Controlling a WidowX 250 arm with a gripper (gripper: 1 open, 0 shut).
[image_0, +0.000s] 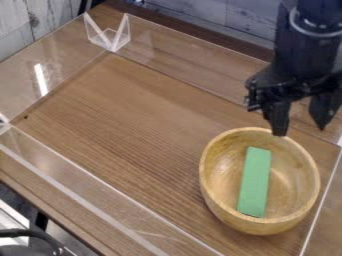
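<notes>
A black gripper hangs at the upper right, its finger tips just above and behind the far rim of a wooden bowl. The fingers stand apart with nothing seen between them. Inside the bowl lies a green rectangular block, upright along the view's depth, toward the left of the bowl's middle.
The wooden table is mostly clear on the left and middle. A clear plastic object stands at the back left. Clear edging runs along the left side, with dark cables at the lower left.
</notes>
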